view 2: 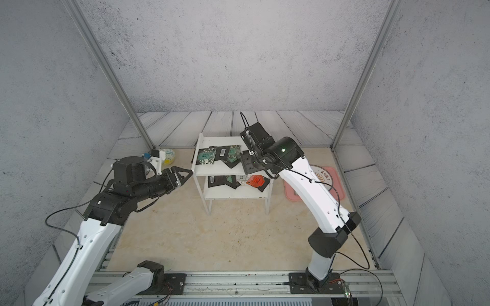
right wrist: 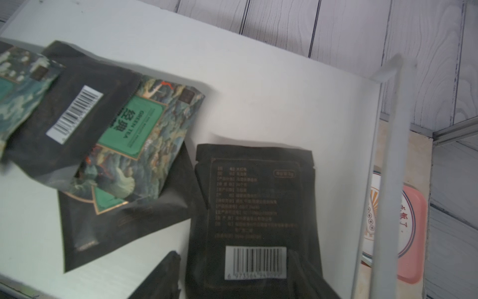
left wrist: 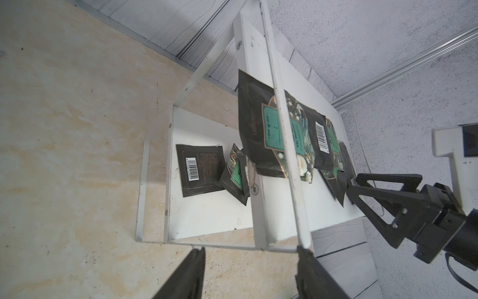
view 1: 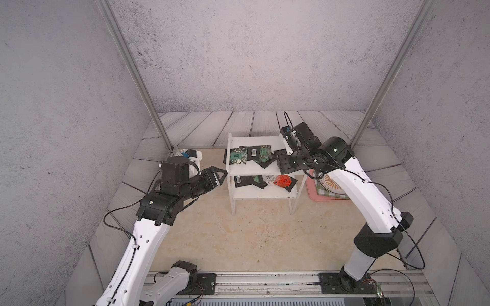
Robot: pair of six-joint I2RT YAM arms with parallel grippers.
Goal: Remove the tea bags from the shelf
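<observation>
Several dark tea bags lie on the white two-tier shelf (left wrist: 278, 219). On the top tier are a green-labelled bag (view 1: 238, 156), a barcode-side-up bag (right wrist: 74, 107), a green tea bag (right wrist: 134, 132) and, at the right end, a black bag with its back up (right wrist: 254, 199). The lower tier bears a black bag (left wrist: 201, 169) and a red-labelled bag (view 2: 255, 181). My right gripper, open, is over the near end of that right-end black bag, its fingers either side of the barcode. My left gripper stands open and empty at the shelf's left side.
A pink tray (right wrist: 413, 234) with a plate stands right of the shelf. A yellow bowl (view 2: 167, 156) is behind my left arm. The shelf's white side rail (right wrist: 390, 164) rises close to my right gripper. The table front is clear.
</observation>
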